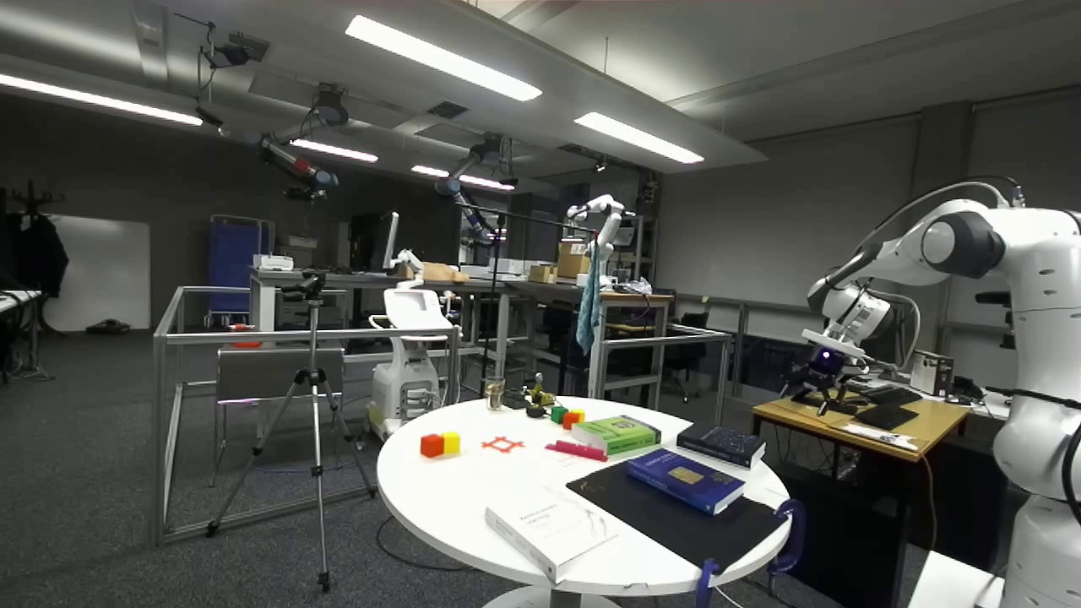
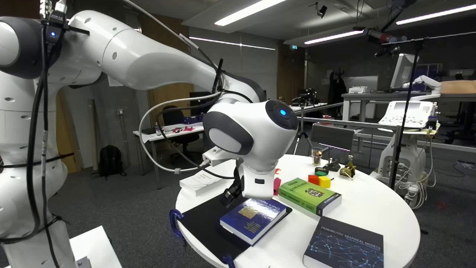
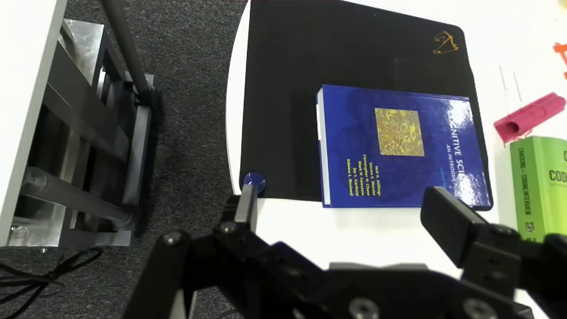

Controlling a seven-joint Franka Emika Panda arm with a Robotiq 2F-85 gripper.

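Observation:
My gripper is open, its two dark fingers wide apart with nothing between them. In the wrist view, a blue book titled Cognitive Science lies flat beyond the fingertips, mostly on a black mat. A green book is cut off by the right edge of that view, beside a pink tube-like piece. From exterior view 1, the gripper appears raised and clear of the books. A dark book and a white book also rest on the round table.
Blue clamps stand at the round white table's near edge. Red and yellow blocks, an orange frame and a glass occupy the far and left parts. Bare tabletop shows around the orange frame.

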